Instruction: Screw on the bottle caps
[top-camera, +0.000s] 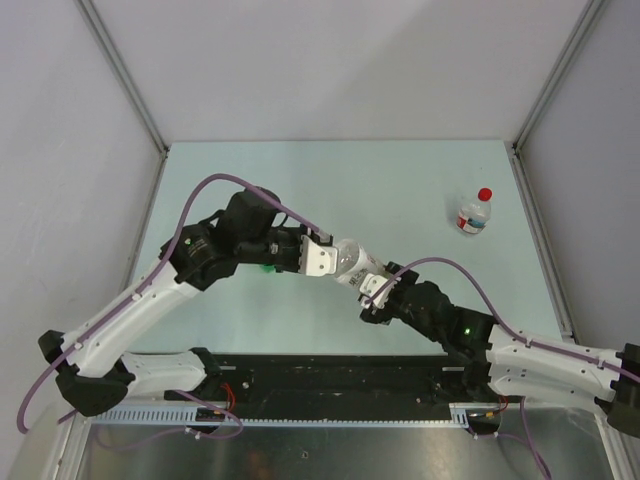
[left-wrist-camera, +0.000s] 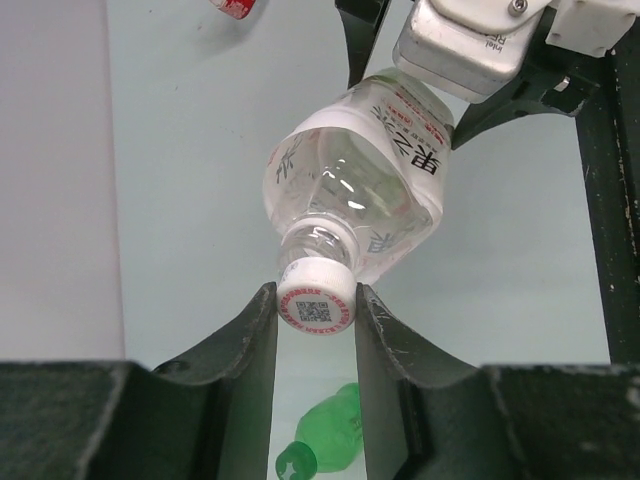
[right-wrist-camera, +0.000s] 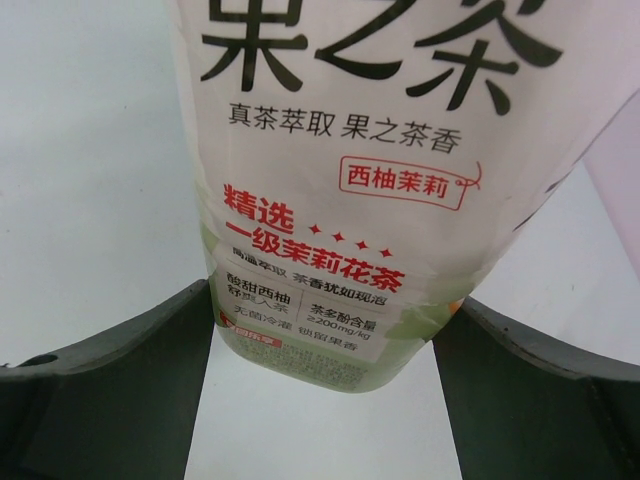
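Note:
A tea bottle with a white printed label is held tilted between my grippers above the middle of the table. My left gripper is shut on a white cap with a printed code, at the bottle's neck; whether it is threaded cannot be told. My right gripper is around the bottle's lower end, a finger at each side; whether it grips firmly is unclear.
A small bottle with a red cap stands at the back right. A green bottle lies at the left, mostly under my left arm in the top view. The back of the table is clear except for the red-capped bottle.

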